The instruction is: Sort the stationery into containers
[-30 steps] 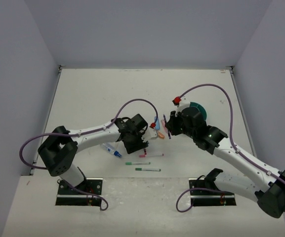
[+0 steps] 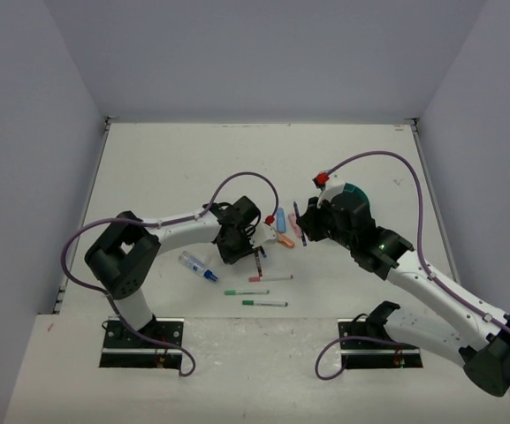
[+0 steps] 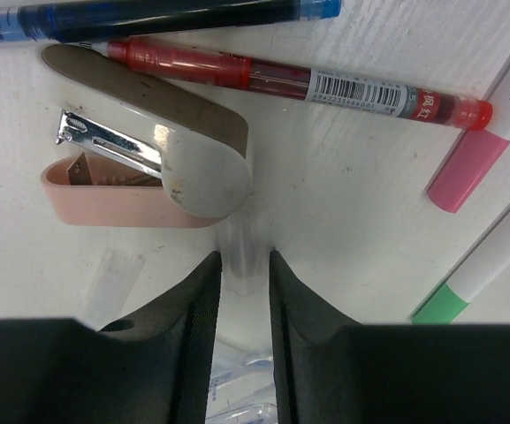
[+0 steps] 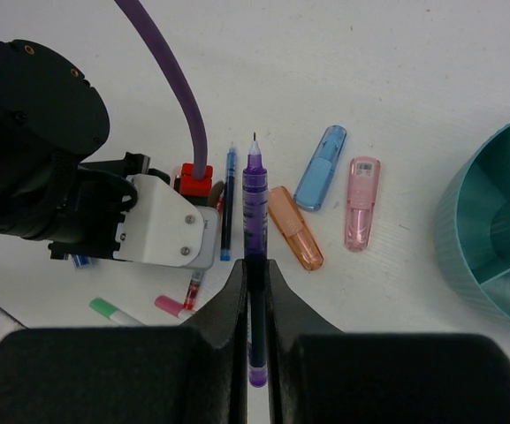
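In the left wrist view my left gripper stands with its fingertips a little apart. A small clear piece (image 3: 240,265) shows between the tips, with a gap on its right side. Just beyond lies a pink and white stapler (image 3: 148,163), a red pen (image 3: 277,79) and a blue pen (image 3: 175,18). My right gripper is shut around a purple pen (image 4: 255,194), held upright in the right wrist view. Blue (image 4: 321,168), orange (image 4: 295,228) and pink (image 4: 361,203) highlighters lie on the table. Teal divided container (image 4: 471,247) stands right.
Green-capped markers (image 2: 264,304) and a pink-capped marker (image 2: 270,278) lie near the front. A clear bottle-like item with blue ends (image 2: 198,266) rests left of them. The back of the table (image 2: 237,150) is bare.
The left arm has shifted slightly toward the back and left over the last second, its gripper staying near the pens. My right arm, holding the purple pen, moved slightly to the right.
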